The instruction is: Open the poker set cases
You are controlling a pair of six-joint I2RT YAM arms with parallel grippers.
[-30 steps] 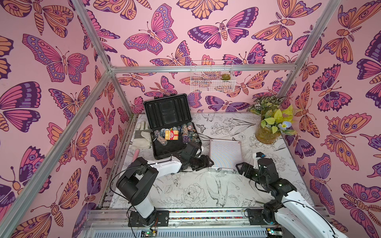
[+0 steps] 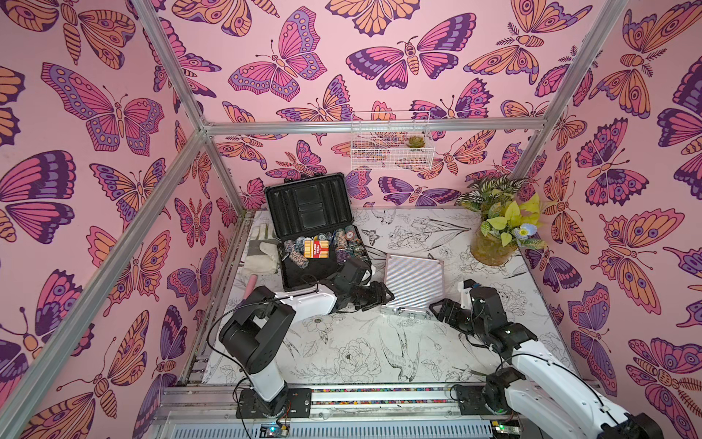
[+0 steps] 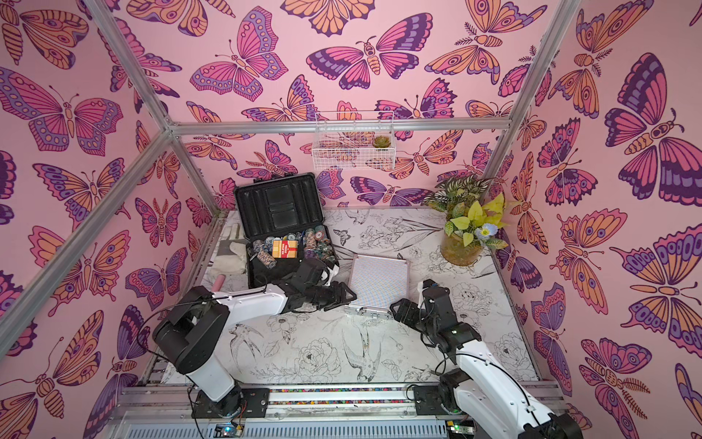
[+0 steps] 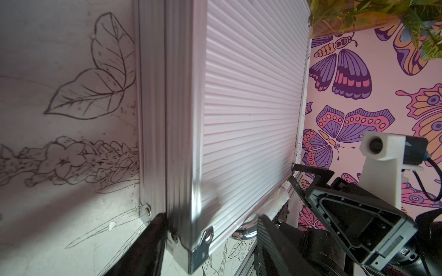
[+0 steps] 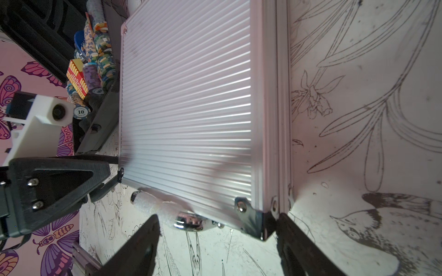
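The silver ribbed case (image 2: 414,281) lies flat and shut on the table between my two grippers, its handle (image 5: 161,209) facing the front. My left gripper is part open at its front left corner, one finger (image 4: 154,243) by the lid seam and the other beyond the front face. At the front right corner my right gripper is part open too, with its fingers (image 5: 142,246) on either side of the metal corner. Contact is hard to tell. Behind the left arm, the black case (image 2: 310,207) stands open with chips and a red-yellow card box (image 2: 316,248) inside.
A potted plant (image 2: 493,245) stands at the back right. A pale cloth (image 2: 261,252) lies left of the black case, and a wire basket (image 2: 391,155) hangs on the back wall. The table's front middle is clear.
My right gripper has moved left to the silver case's corner. The case has shifted very slightly leftward, and the left gripper has moved a little toward the back and right. Its lid still lies shut.
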